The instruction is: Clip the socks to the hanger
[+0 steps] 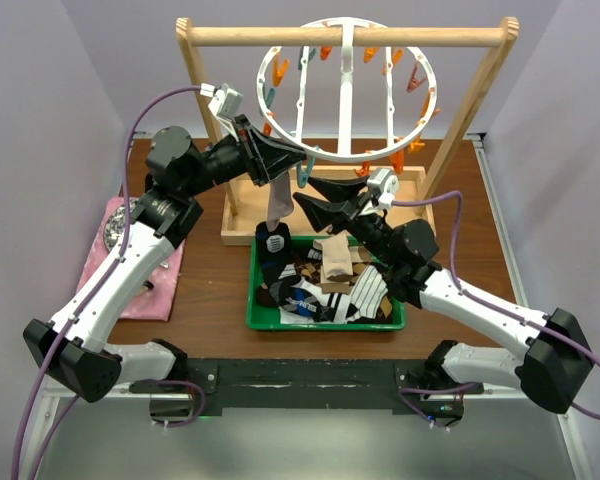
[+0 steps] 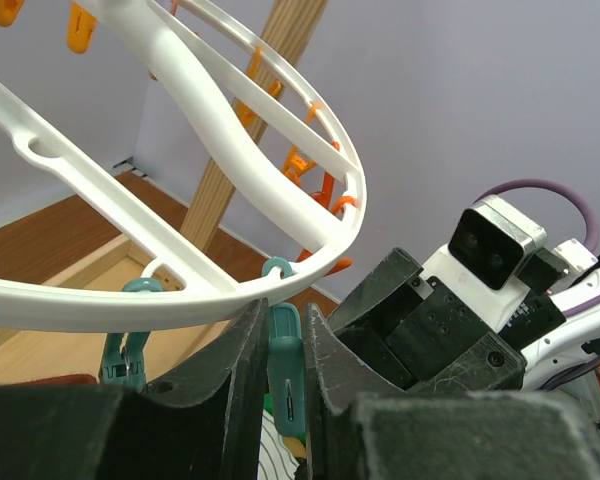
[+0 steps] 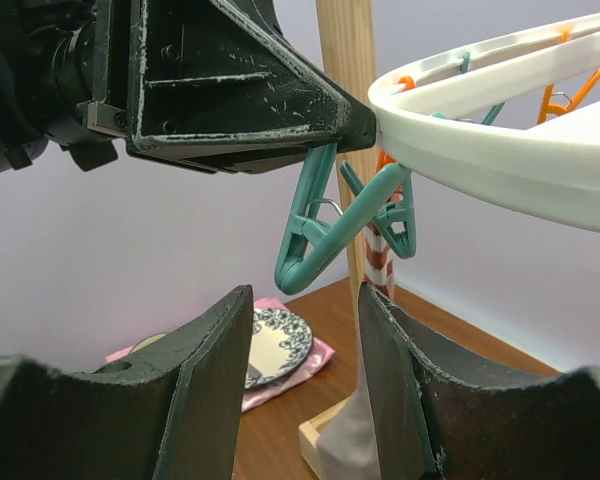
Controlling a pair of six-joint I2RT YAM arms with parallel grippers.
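Observation:
My left gripper (image 1: 292, 150) is shut on a teal clip at the near rim of the white hanger ring (image 1: 347, 156); the clip also shows in the right wrist view (image 3: 300, 262), with a second teal clip near it. A pale grey sock (image 1: 280, 200) hangs below the left gripper; the right wrist view shows its grey fabric (image 3: 350, 440) low down. My right gripper (image 1: 310, 192) is part open just right of that clip and sock, below the ring, with nothing visible between its fingers.
A green bin (image 1: 252, 310) of socks stands below. The wooden stand (image 1: 440, 160) with its tray surrounds the hanger. A pink cloth (image 1: 155, 300) with a round plate lies at the left. More orange and teal clips hang around the ring.

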